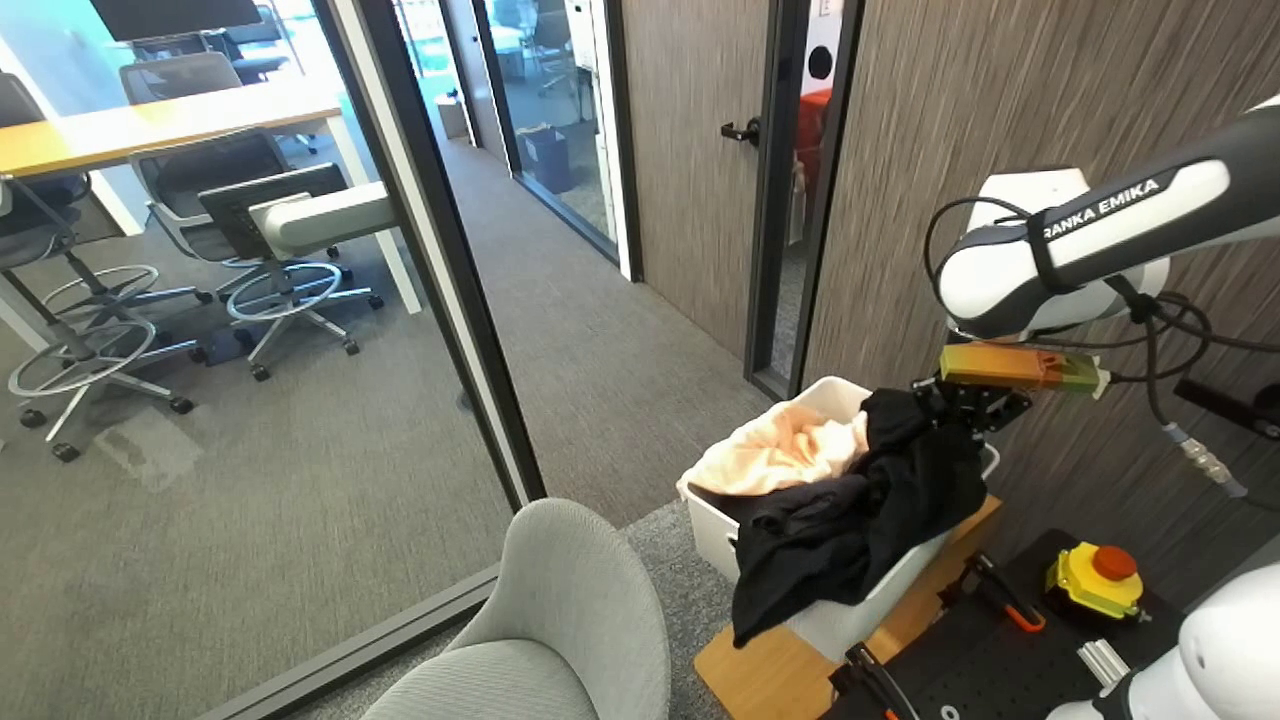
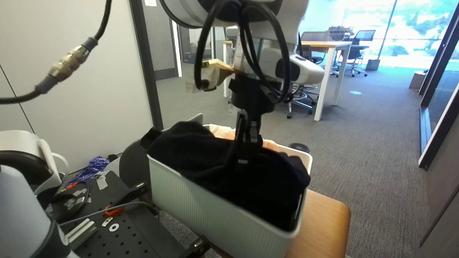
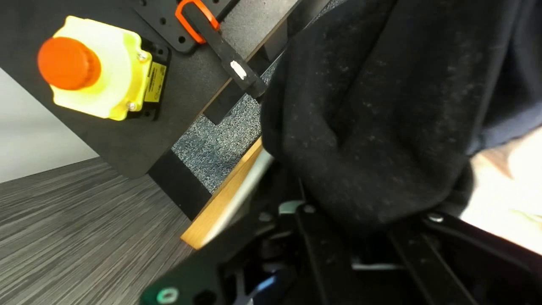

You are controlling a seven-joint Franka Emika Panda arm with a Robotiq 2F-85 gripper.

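Observation:
A dark cloth drapes over the white ribbed bin, hanging down one side of it in exterior view 1. Beside it in the bin lies a peach cloth. My gripper points down at the dark cloth along the bin's wall side. In the wrist view its dark fingers stand some way apart, and folds of the dark cloth reach them. Black on black hides the fingertips, so whether they pinch the cloth cannot be made out.
A wooden board shows beside the bin. Near it are a black perforated plate and a yellow stop box with a red button. A wood-grain wall rises close behind the gripper; a grey chair stands nearby.

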